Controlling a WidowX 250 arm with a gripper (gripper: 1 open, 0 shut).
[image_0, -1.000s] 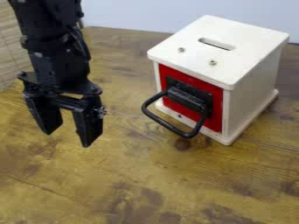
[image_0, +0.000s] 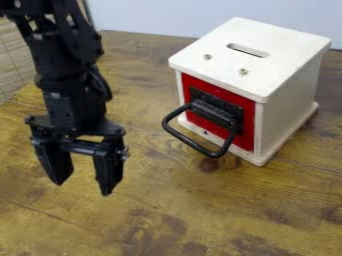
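My black gripper (image_0: 83, 168) hangs open over the left part of the wooden table, its two fingers apart with nothing between them. To its right stands a white wooden box (image_0: 294, 110) with a slot and two screws on top. Its red front (image_0: 241, 139) carries a black latch block with a black loop handle (image_0: 189, 140) sticking out toward the gripper, clear of the fingers.
The wooden tabletop (image_0: 187, 215) is bare in front and between the gripper and the box. A pale wall runs along the back, and a woven mat (image_0: 16, 70) shows at the left edge.
The gripper has moved a little, ending slightly lower in the view than before, still open. The box and its handle look unchanged.
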